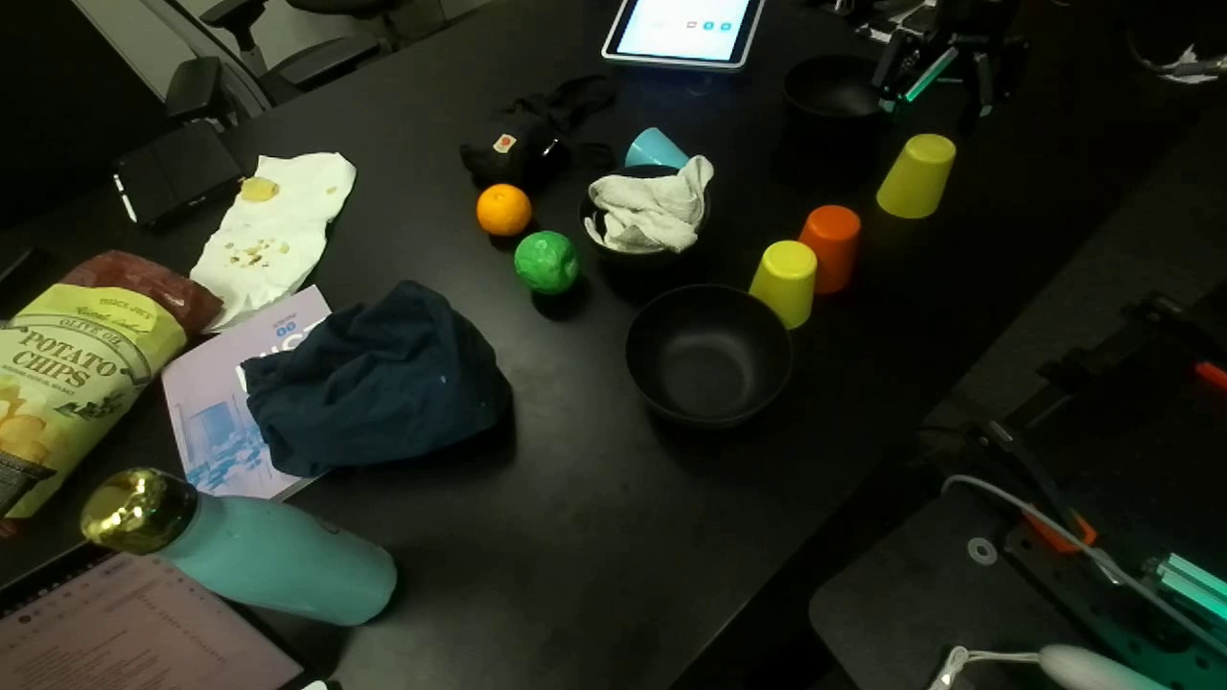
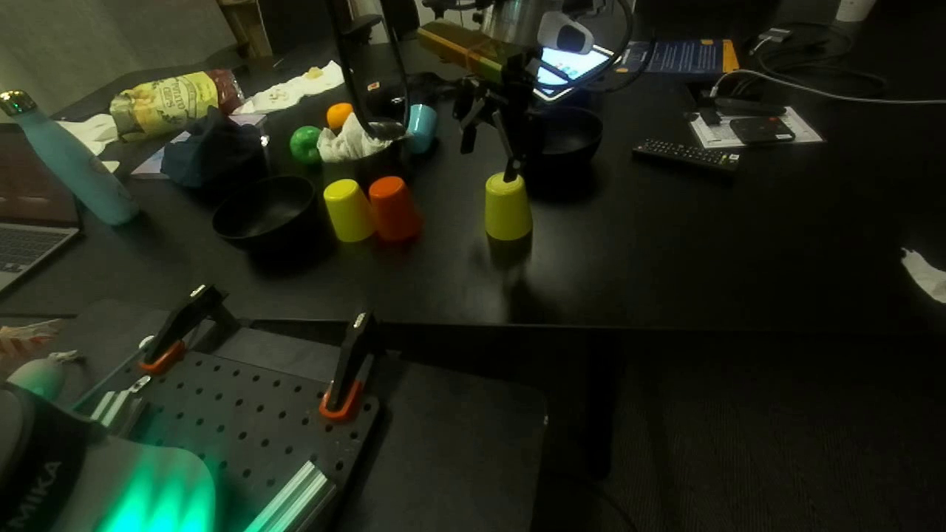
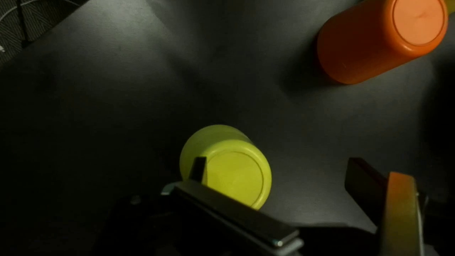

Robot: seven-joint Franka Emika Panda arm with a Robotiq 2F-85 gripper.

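A yellow cup (image 1: 916,176) stands upside down near the table's right edge, apart from the other cups. My gripper (image 1: 937,98) is open above and behind it. In exterior view 2, one fingertip reaches down to the top of this yellow cup (image 2: 508,209); whether they touch, I cannot tell. The wrist view shows one finger overlapping the base of the yellow cup (image 3: 235,177), while the other finger (image 3: 364,187) is off to the right over bare table. Nothing is held. An orange cup (image 1: 830,247) and a second yellow cup (image 1: 785,283) stand inverted side by side.
An empty black bowl (image 1: 707,356) is beside the paired cups. Another bowl holds a white cloth (image 1: 650,207) and has a blue cup (image 1: 656,149) behind it. A dark bowl (image 2: 567,137) stands behind the gripper. Free table lies right of the lone cup in exterior view 2.
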